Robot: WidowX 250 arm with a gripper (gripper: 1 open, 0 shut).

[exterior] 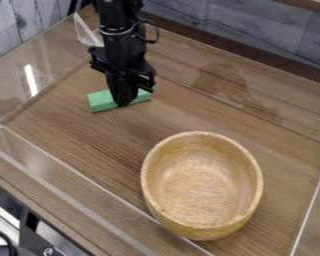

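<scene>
A green rectangular block (101, 103) lies on the wooden table, left of centre. Directly over it is my black gripper (120, 84), pointing down, its fingertips just above or at the block's top and hiding part of it. The fingers look close together; whether they touch the block is unclear.
A large beige round bowl (202, 187) sits at the lower right. The wooden table (63, 160) is clear around the block and to the right. Cables and dark items lie off the table's left edge.
</scene>
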